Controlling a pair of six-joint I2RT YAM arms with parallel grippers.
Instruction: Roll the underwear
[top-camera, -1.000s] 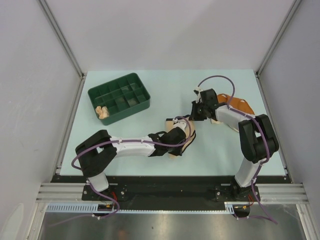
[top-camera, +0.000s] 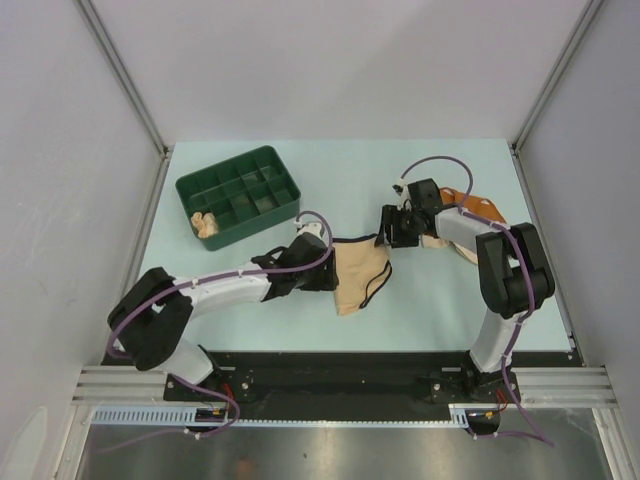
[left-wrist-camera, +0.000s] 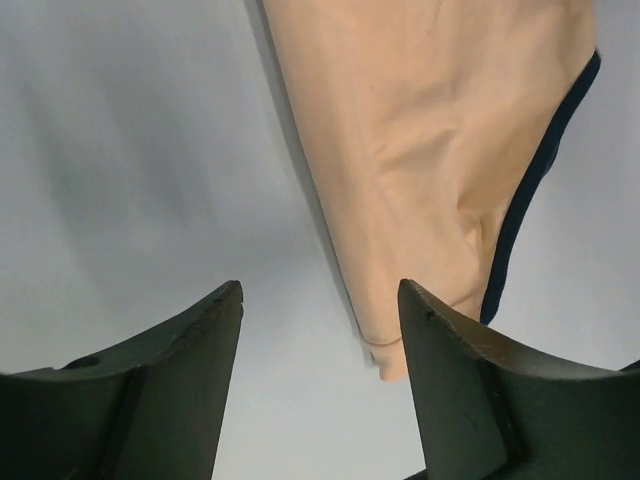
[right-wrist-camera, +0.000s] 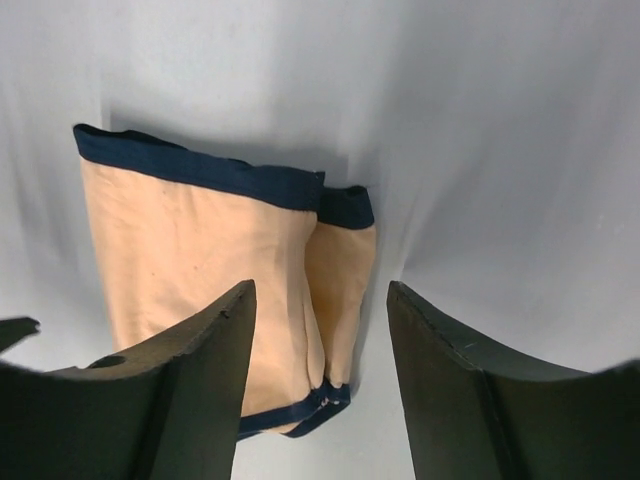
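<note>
The peach underwear with a navy waistband (top-camera: 358, 271) lies on the pale blue-green table, its right side folded over, as the right wrist view shows (right-wrist-camera: 190, 250). My left gripper (top-camera: 322, 277) is at the garment's left edge; in the left wrist view its fingers (left-wrist-camera: 200, 350) stand apart beside the cloth (left-wrist-camera: 420, 150) with nothing seen held. My right gripper (top-camera: 398, 236) is at the upper right corner of the garment, open, its fingertips (right-wrist-camera: 322, 296) apart over the folded right edge.
A green divided box (top-camera: 238, 198) with small beige items in one compartment stands at the back left. An orange and beige cloth pile (top-camera: 480, 210) lies at the right behind my right arm. The front and back middle of the table are clear.
My left gripper has moved from over the garment leftward to its left edge, uncovering the cloth. My right gripper has shifted slightly right.
</note>
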